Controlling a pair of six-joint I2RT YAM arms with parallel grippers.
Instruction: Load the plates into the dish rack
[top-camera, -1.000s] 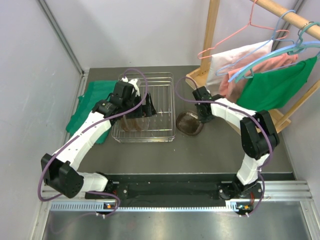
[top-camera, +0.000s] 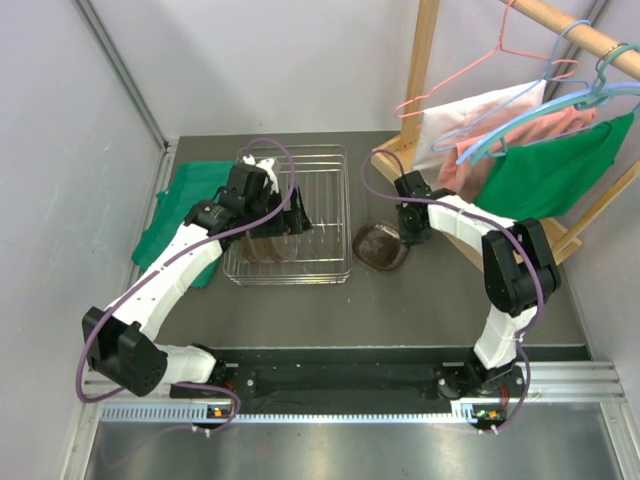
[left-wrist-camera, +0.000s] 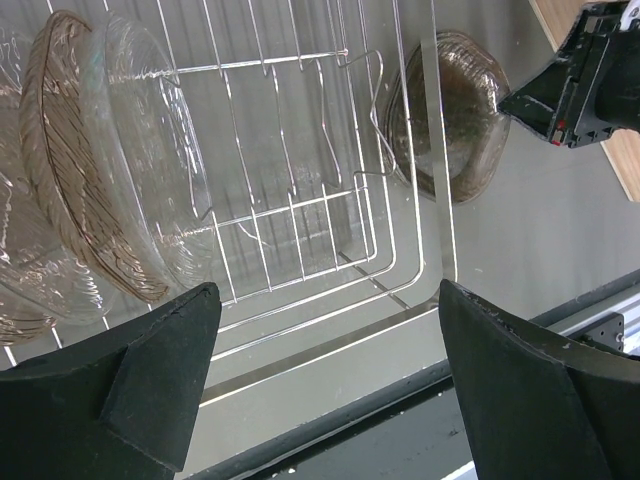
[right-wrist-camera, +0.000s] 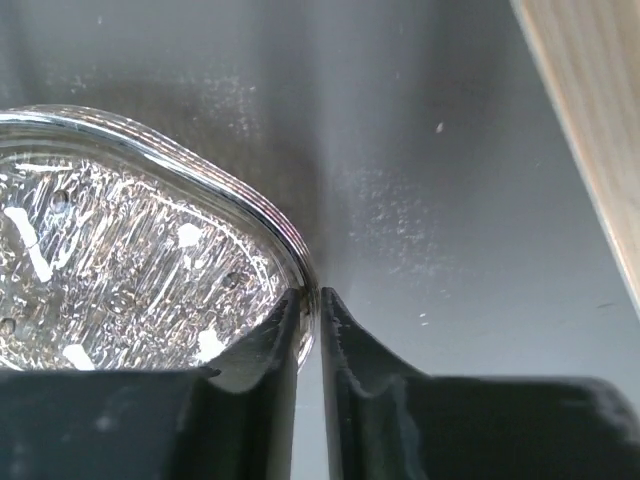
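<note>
A brownish glass plate (top-camera: 380, 246) lies flat on the counter, just right of the wire dish rack (top-camera: 322, 265). Its rim looks layered in the right wrist view, so I cannot tell whether it is a single plate. My right gripper is at this rim, its fingertips close together with one inside the edge and one outside; whether they grip it is unclear. Several glass plates (left-wrist-camera: 142, 150) stand on edge in the rack's left part. Over the rack, my left gripper is open, with nothing between its fingers.
The wooden clothes stand (top-camera: 415, 90), hung with cloths and hangers, rises close to the right arm. A green cloth (top-camera: 175, 225) lies left of the rack. Rack slots (left-wrist-camera: 270, 150) right of the standing plates are empty. The front counter (top-camera: 400, 315) is clear.
My right gripper has shifted slightly to the right since a second ago and now is at the plate's right rim. The left arm and the plates look unmoved.
</note>
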